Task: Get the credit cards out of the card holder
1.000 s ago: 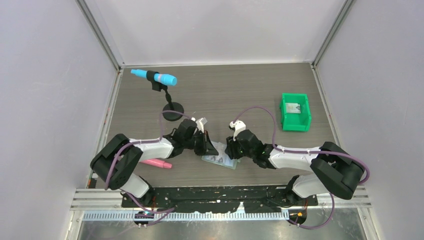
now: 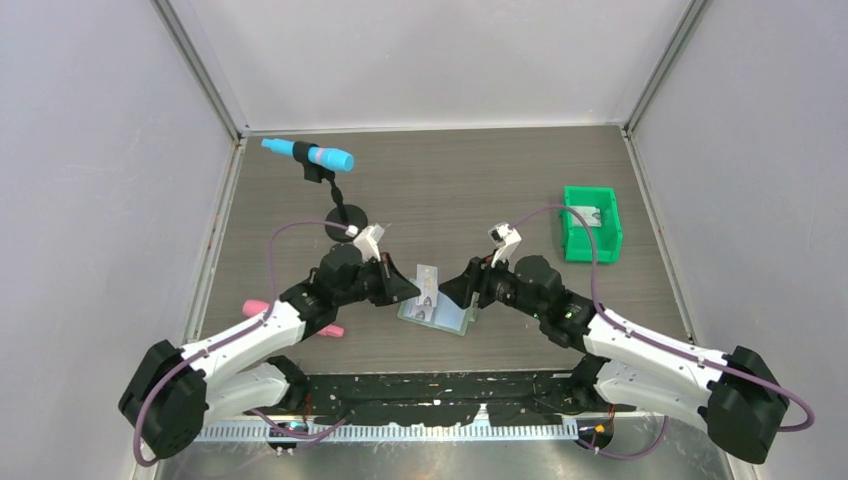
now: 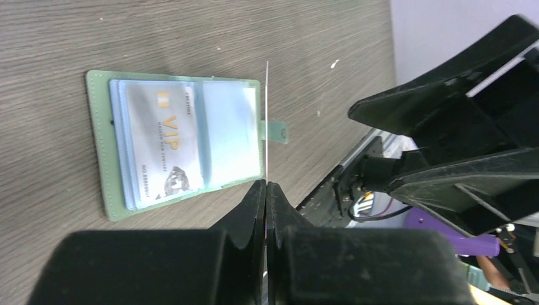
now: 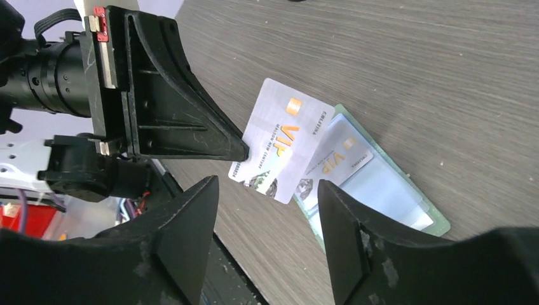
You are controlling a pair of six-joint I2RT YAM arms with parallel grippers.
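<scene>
The green card holder (image 2: 448,318) (image 3: 102,146) (image 4: 432,217) lies open on the table, with a VIP card (image 3: 162,140) (image 4: 340,159) inside. Above it, a second VIP card (image 2: 427,285) is held upright-tilted at the tips of my shut left gripper (image 2: 414,290), seen as a thin edge-on line in the left wrist view. My right gripper (image 2: 455,293) is open, facing the card from the right, with its fingers apart and not visibly touching it.
A green bin (image 2: 600,243) with a card-like item inside stands at the right. A blue cylinder on a black stand (image 2: 345,222) is at the back left. A pink cylinder (image 2: 255,306) lies behind the left arm. The back middle is clear.
Both grippers have risen from the holder. My left gripper now has a card raised out above the holder; my right arm has also shifted, with its gripper facing that card.
</scene>
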